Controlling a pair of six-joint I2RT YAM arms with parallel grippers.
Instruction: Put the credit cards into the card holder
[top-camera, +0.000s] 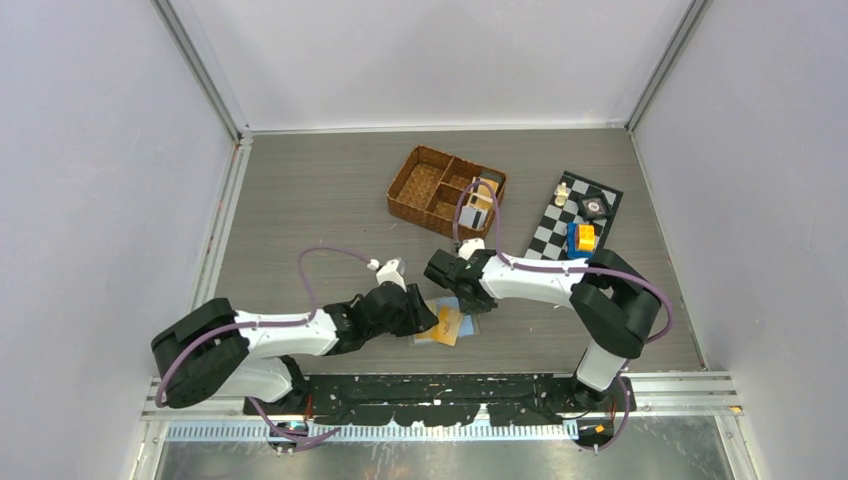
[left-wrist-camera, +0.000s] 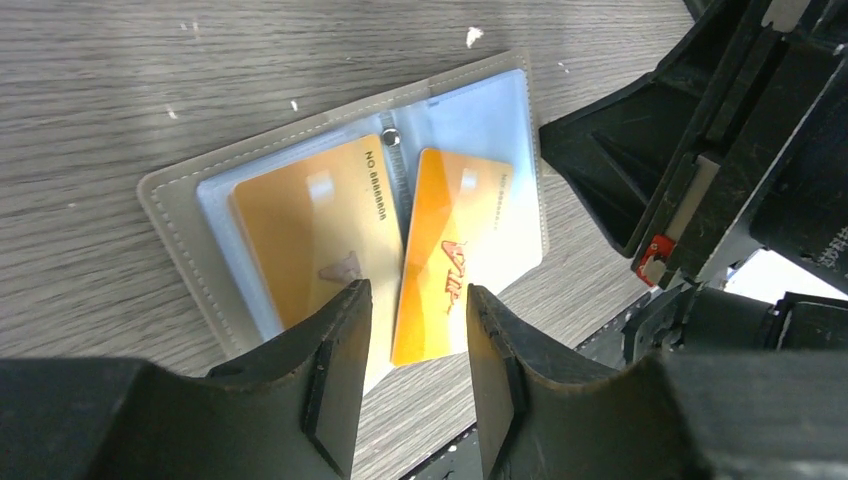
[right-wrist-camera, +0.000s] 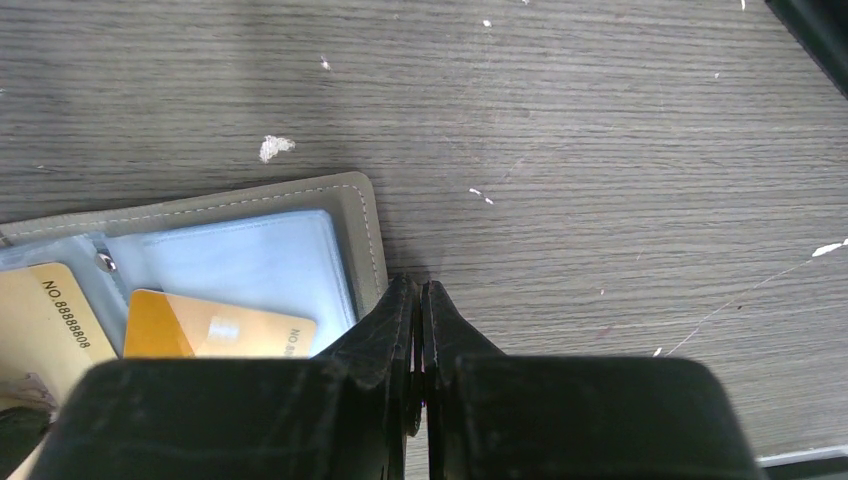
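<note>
The card holder (left-wrist-camera: 287, 129) lies unfolded on the table, grey-edged with light-blue pockets. One gold card (left-wrist-camera: 325, 215) rests in its left half. A second gold card (left-wrist-camera: 450, 240) lies askew over the right half, its left edge near the fold, not squarely lined up with the pocket. My left gripper is part open above the cards, with the second card showing behind the gap and nothing visibly clamped. At the holder's right edge, my right gripper is shut, apparently pinching that edge; its tips hide the exact grip.
Behind the arms stands a divided wicker basket (top-camera: 417, 184) with several cards in its right part. A checkered board (top-camera: 551, 228) with small objects lies at the right. The table's left side is clear.
</note>
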